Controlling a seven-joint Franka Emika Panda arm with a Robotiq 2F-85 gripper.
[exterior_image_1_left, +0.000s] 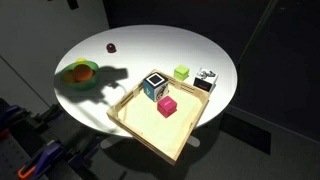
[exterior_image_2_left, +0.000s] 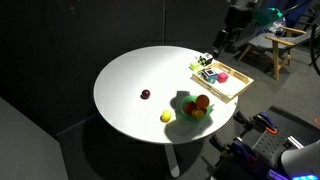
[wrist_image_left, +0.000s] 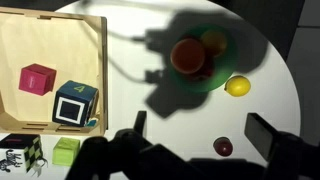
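Observation:
My gripper stands open above the table, nothing between its dark fingers. In exterior view 2 the gripper (exterior_image_2_left: 233, 49) hangs high at the right. A green bowl (wrist_image_left: 226, 67) of orange and red fruit sits on the white table. Beside it lie a yellow lemon (wrist_image_left: 238, 86) and a dark red round fruit (wrist_image_left: 223, 146). The wooden tray (wrist_image_left: 60, 20) carries a pink-red cube (wrist_image_left: 37, 79) and a larger blue patterned block (wrist_image_left: 75, 103). Outside the tray are a green cube (wrist_image_left: 64, 151) and a black-and-white patterned cube (wrist_image_left: 20, 152).
The round white table (exterior_image_2_left: 130, 75) has wide free room, mostly away from the tray. One tray corner (exterior_image_1_left: 176, 160) reaches past the table edge. In the wrist view the arm's shadow falls across the bowl and the tabletop near it.

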